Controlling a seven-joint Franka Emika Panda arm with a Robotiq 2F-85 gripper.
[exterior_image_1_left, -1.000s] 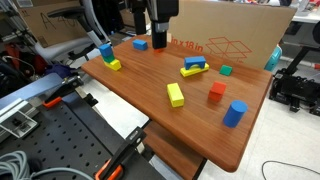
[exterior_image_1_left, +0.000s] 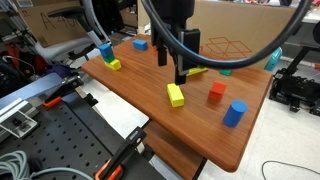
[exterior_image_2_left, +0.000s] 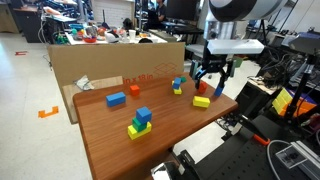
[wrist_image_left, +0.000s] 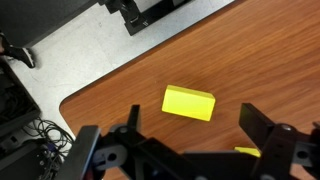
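Note:
A yellow block (exterior_image_1_left: 175, 95) lies on the wooden table, close to its front edge. My gripper (exterior_image_1_left: 172, 72) hangs open above it, with nothing between its fingers. In the wrist view the yellow block (wrist_image_left: 188, 103) shows between the two dark fingertips and a little beyond them, lying apart from both. Exterior view 2 has the gripper (exterior_image_2_left: 227, 77) just over and to the right of the yellow block (exterior_image_2_left: 201, 101).
A red block (exterior_image_1_left: 217, 91) and a blue cylinder (exterior_image_1_left: 235, 113) stand right of the yellow block. Behind the gripper lies another yellow piece (exterior_image_1_left: 195, 71), partly hidden. Blue and yellow stacked blocks (exterior_image_1_left: 109, 57) stand at the far left. The table's middle is clear.
My gripper has moved right and lower, from over the table's left part to above the yellow block. It now covers much of the blue and yellow piece behind. The blocks have stayed put.

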